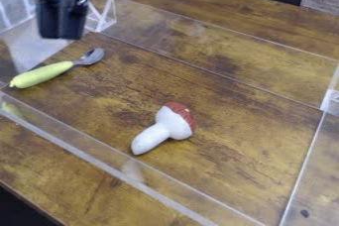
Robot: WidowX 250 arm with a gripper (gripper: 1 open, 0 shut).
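My gripper (62,22) is a dark, blurred shape at the upper left, hanging above a spoon (51,71) with a yellow-green handle and metal head; whether they touch cannot be seen, but it appears apart from it. Its finger state is too blurred to make out. A toy mushroom (166,129) with a white stem and red cap lies on its side near the middle of the wooden surface (239,111).
Clear plastic walls (318,156) border the work area. A white rack stands behind at the top left. The middle and right of the wooden surface are free apart from the mushroom.
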